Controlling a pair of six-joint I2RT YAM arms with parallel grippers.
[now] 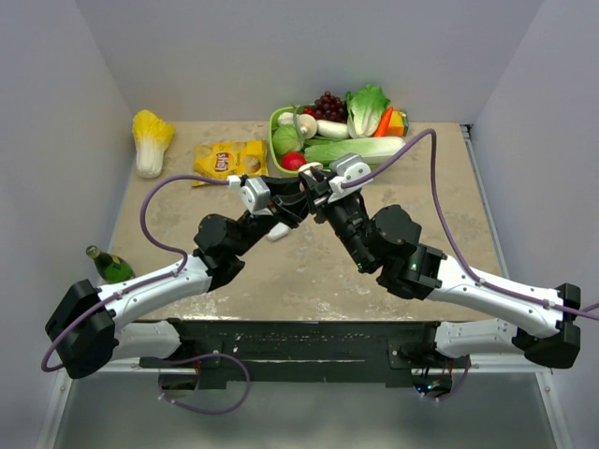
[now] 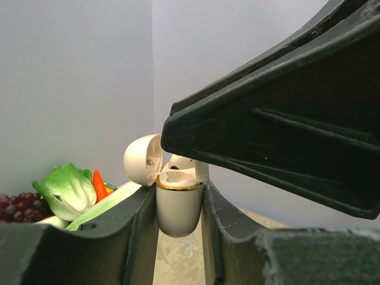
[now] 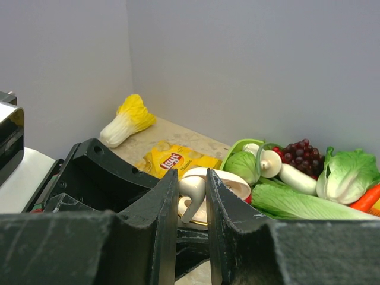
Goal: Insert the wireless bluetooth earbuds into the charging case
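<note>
In the left wrist view my left gripper is shut on the cream charging case, whose lid stands open. My right gripper's dark fingers reach over the case from the right. In the right wrist view my right gripper is shut on a white earbud, stem down, right in front of the open case; whether it is seated in a slot cannot be told. In the top view both grippers meet above the middle of the table.
A green bowl of vegetables, a yellow chip bag and a napa cabbage lie at the back. A green bottle stands at front left. A small white object lies mid-table. The right side of the table is clear.
</note>
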